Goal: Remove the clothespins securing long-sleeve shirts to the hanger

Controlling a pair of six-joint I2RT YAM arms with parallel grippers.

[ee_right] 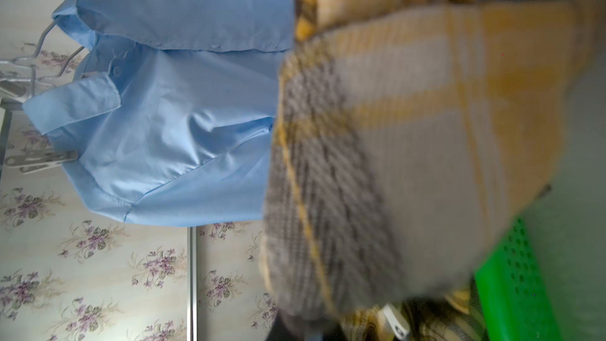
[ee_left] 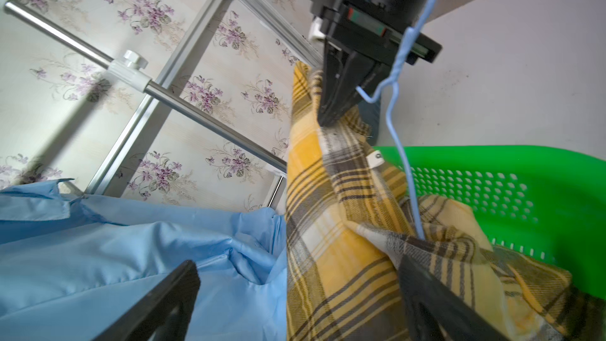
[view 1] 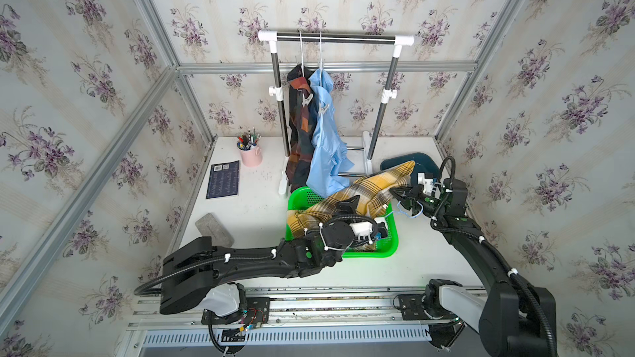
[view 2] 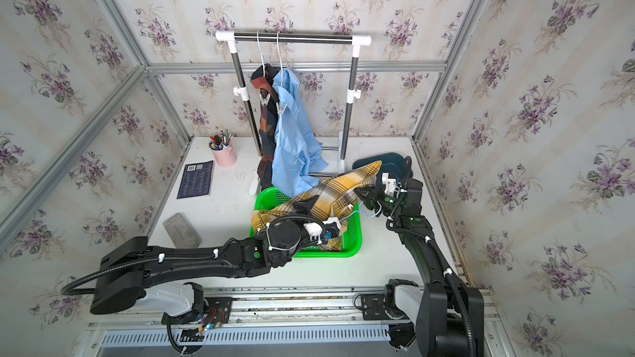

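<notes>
A yellow plaid shirt [ee_left: 341, 227] is bunched over the green basket [view 1: 390, 244], with a blue hanger [ee_left: 404, 170] and a white clip [ee_left: 375, 158] on it. My left gripper [view 1: 345, 206] stands open above the shirt, between its fingers in the left wrist view. My right gripper is at the shirt's upper end by the hanger; it looks shut, and cloth blurs much of the right wrist view. A light blue shirt [view 2: 291, 138] and dark plaid shirt [view 2: 268, 132] hang on the rack, clothespins [ee_right: 41, 161] at their collars.
The rack [view 1: 340, 38] stands at the back. A pink pen cup [view 1: 251, 155], dark booklet [view 1: 222, 179] and grey block [view 1: 213, 230] sit on the left. A dark teal tray [view 1: 403, 162] lies back right.
</notes>
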